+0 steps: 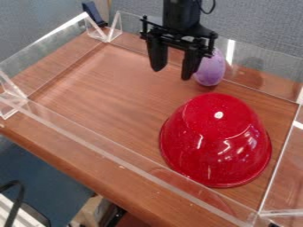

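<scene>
My black gripper (174,60) hangs above the back of the wooden board, its fingers spread apart with nothing visible between them. A purple egg-shaped object (211,69) stands just behind and right of it, partly hidden by the gripper. A large upturned red bowl (214,140) lies at the front right of the board.
Clear low walls (89,133) border the wooden board (106,89). The left and middle of the board are bare. Blue floor and a dark cable show beyond the front left edge.
</scene>
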